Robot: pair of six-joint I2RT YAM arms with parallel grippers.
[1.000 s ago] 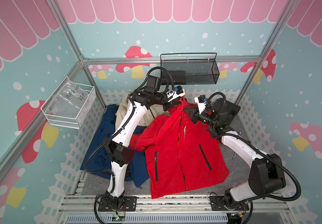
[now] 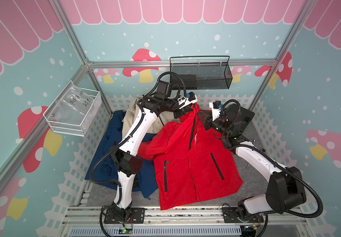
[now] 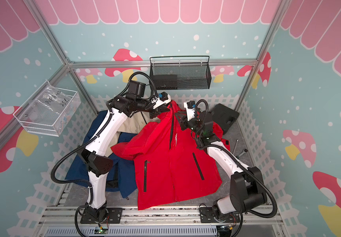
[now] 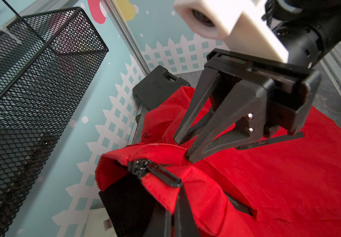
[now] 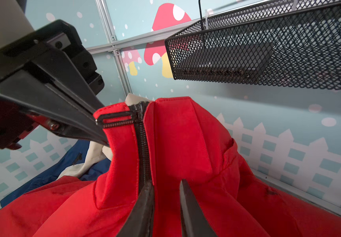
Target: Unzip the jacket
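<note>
The red jacket (image 2: 178,169) lies front up, its collar lifted at the far end. At the collar top sits the black zip slider, its pull tab (image 4: 164,174) lying against the red cloth. Below it, the black zip (image 5: 142,154) runs down beside a red flap. My left gripper is shut on the collar edge beside the slider, holding it up. My right gripper is partly open in front of the collar, below the slider. Its fingers (image 5: 146,201) stand apart, the left one overlapping the zip in view; nothing shows gripped between them.
A black mesh basket (image 2: 202,75) hangs on the back wall beyond the collar. Blue (image 2: 103,162) and beige garments (image 2: 133,122) lie to the left. A black case (image 2: 242,117) stands behind the right arm.
My right gripper moved slightly to the right, away from the collar. More of the black zip now shows below the collar. The left gripper has barely moved.
</note>
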